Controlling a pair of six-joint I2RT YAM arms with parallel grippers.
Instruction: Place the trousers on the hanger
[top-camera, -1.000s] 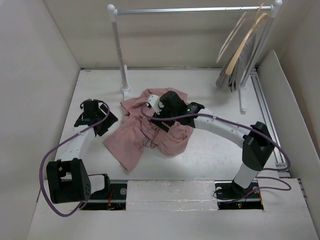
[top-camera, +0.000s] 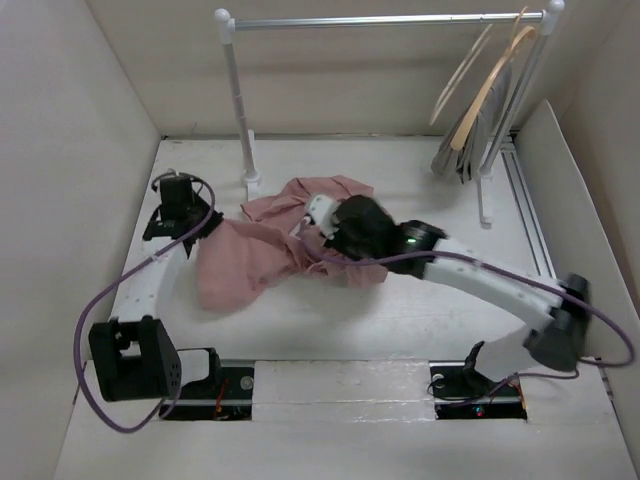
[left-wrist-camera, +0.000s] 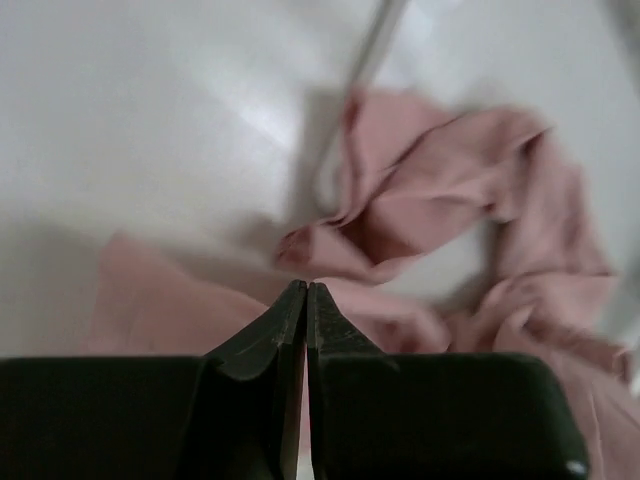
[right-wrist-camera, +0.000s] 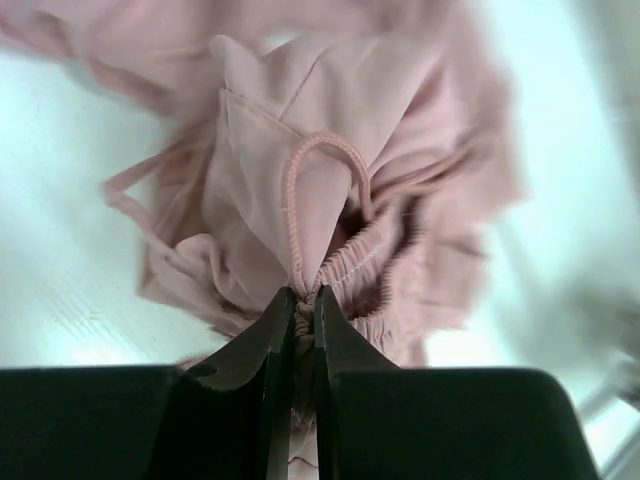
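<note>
The pink trousers (top-camera: 245, 265) lie bunched and wrinkled across the middle of the white floor. At their left end my left gripper is shut, with a thin pink strip of cloth showing between its fingers. My right gripper is closed around gathered cloth beside the ribbed waistband (right-wrist-camera: 360, 255), and a loop of drawstring (right-wrist-camera: 325, 140) stands up just above its tips. Wooden hangers (top-camera: 493, 88) hang from the rail at the upper right. In the top view both arms hide the fingertips.
A metal rail (top-camera: 390, 20) on white posts spans the back. Grey cloth (top-camera: 482, 130) hangs by the right post. The left post's foot (top-camera: 252, 183) stands near the trousers. Bare floor lies right of the trousers.
The left end of the trousers has shifted up and left with my left gripper. My right arm has moved up, right and toward the front, blurred by motion, and the cloth under it has bunched up.
</note>
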